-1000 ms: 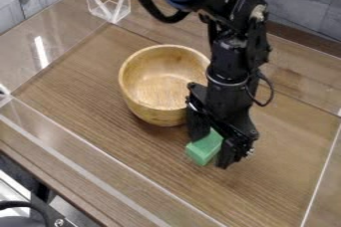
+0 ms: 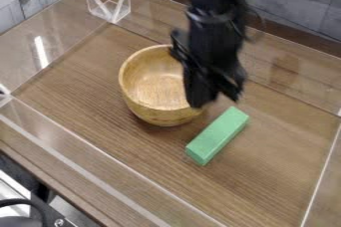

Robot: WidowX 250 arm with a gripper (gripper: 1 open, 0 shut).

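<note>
A green block lies on the wooden table, just right of and in front of a tan bowl. My gripper hangs over the bowl's right side, above and behind the green block and apart from it. Its dark fingers are blurred against the arm, so their opening is hard to judge.
The table's left and front areas are mostly bare. A small clear plastic item sits at the back left. A clear plastic edge runs along the back and right. Dark cables lie at the lower left.
The gripper has risen and moved back, away from the green block, which is now uncovered and lies flat right of the bowl.
</note>
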